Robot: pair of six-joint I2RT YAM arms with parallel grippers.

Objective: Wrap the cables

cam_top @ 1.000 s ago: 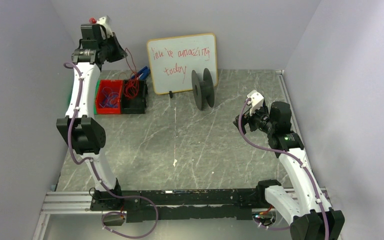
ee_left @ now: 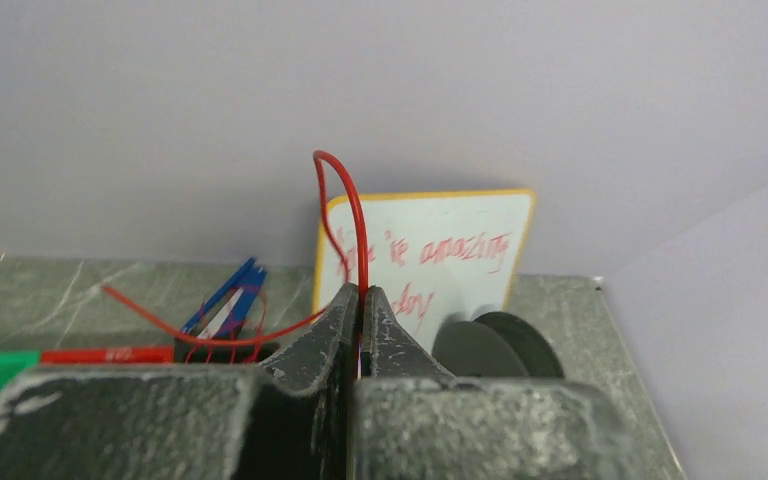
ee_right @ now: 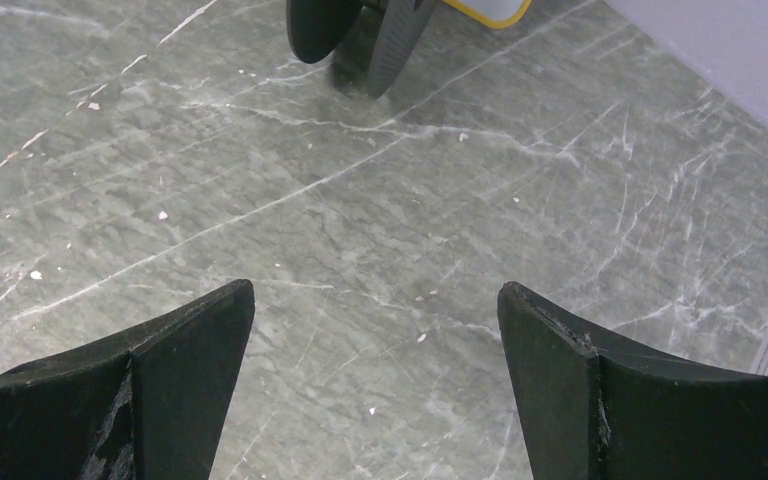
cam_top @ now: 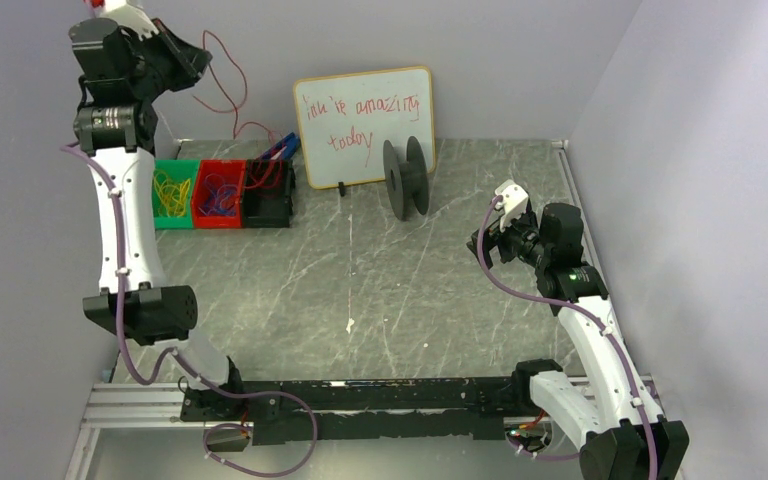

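A red cable [cam_top: 244, 92] hangs in loops from my raised left gripper [cam_top: 208, 62], which is shut on it high at the back left. The cable's lower part trails down to the black bin [cam_top: 268, 208]. In the left wrist view the red cable [ee_left: 362, 235] rises from between the shut fingertips and bends over. A black spool [cam_top: 407, 178] stands upright on the table in front of the whiteboard. My right gripper is open over bare table at the right, nothing between its fingers; the spool [ee_right: 400, 45] shows at the top of that view.
Green [cam_top: 172, 222] and red [cam_top: 218, 222] bins hold yellow and bluish cables, left of the black one. Blue-handled tools [cam_top: 282, 147] lie behind the bins. A whiteboard [cam_top: 320, 130] leans on the back wall. The table's middle and front are clear.
My left arm has moved up and to the left with the cable, drawing its loops out of the black bin. The green bin has come into view. The right arm stays still.
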